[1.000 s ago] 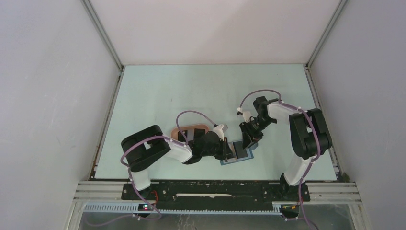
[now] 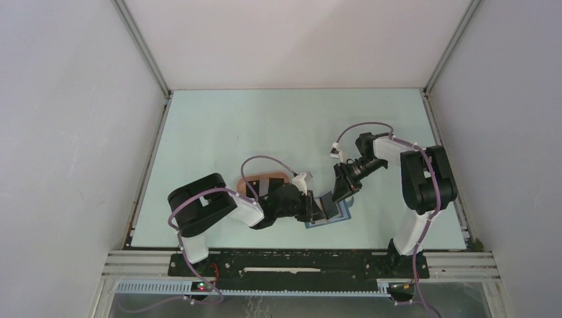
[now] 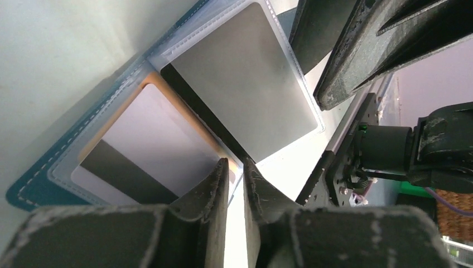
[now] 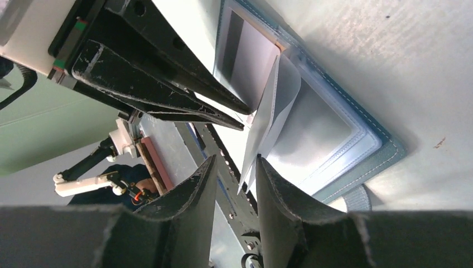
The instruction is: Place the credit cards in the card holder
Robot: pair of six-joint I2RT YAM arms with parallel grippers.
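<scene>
The blue card holder point(image 2: 318, 224) lies near the table's front edge, with both grippers over it. In the left wrist view a clear sleeve point(image 3: 159, 139) holds a white card with a dark stripe. Beside it a leaf with a grey card is raised from the holder; the right wrist view shows this leaf point(image 4: 268, 111) nearly edge-on. My right gripper is part open, the leaf's free edge appearing between or just beyond its fingertips. My left gripper stands slightly open at the sleeve's edge, no card gripped between its fingers.
A brown-rimmed tray point(image 2: 270, 175) with dark items stands behind the left arm, partly hidden by it. The two grippers are very close together over the holder. The back of the table point(image 2: 291, 112) is otherwise clear.
The leaf with the grey card has lifted and tilted toward the left. My right forearm and wrist have shifted slightly; the left arm has barely moved.
</scene>
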